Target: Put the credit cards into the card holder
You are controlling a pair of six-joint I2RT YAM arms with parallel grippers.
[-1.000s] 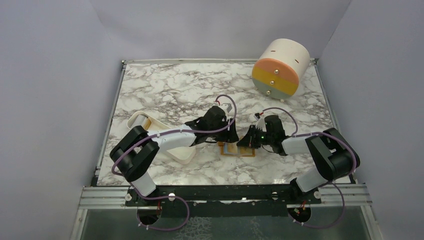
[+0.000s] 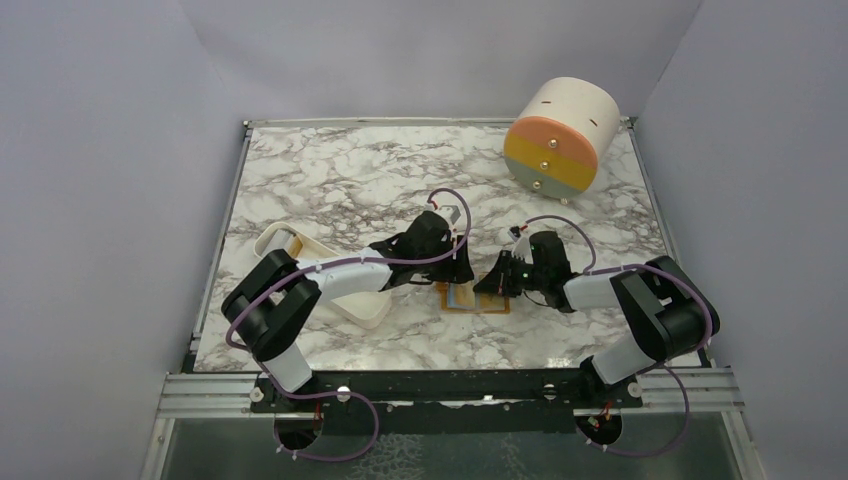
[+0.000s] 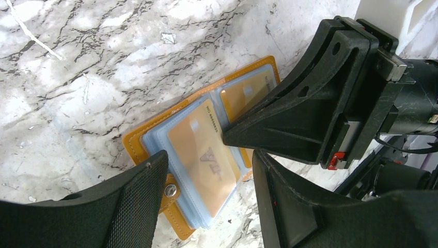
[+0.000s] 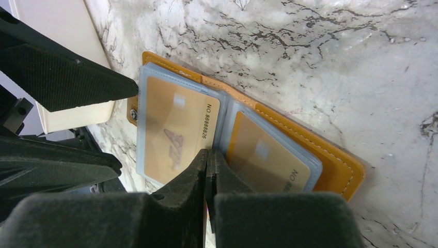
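Note:
The brown card holder (image 3: 131,147) lies open on the table, clear sleeves on both halves. A gold card (image 3: 193,147) sits in one sleeve, its number strip toward the fold; another gold card (image 4: 258,155) shows in the other half. My left gripper stands open above the first half, fingers apart on either side of that card with nothing held. My right gripper is shut, its tips over the inner edge of the same card near the fold. No card shows between its fingers. The tips hide part of the sleeves.
A white tray (image 2: 362,314) with a gold item (image 2: 295,246) in its far end lies at the left, partly under the left arm. At the back right stands a striped drum-shaped cabinet (image 2: 560,135). Marble tabletop behind the arms is clear.
My left gripper has shifted very slightly left. The right arm and the holder look unmoved.

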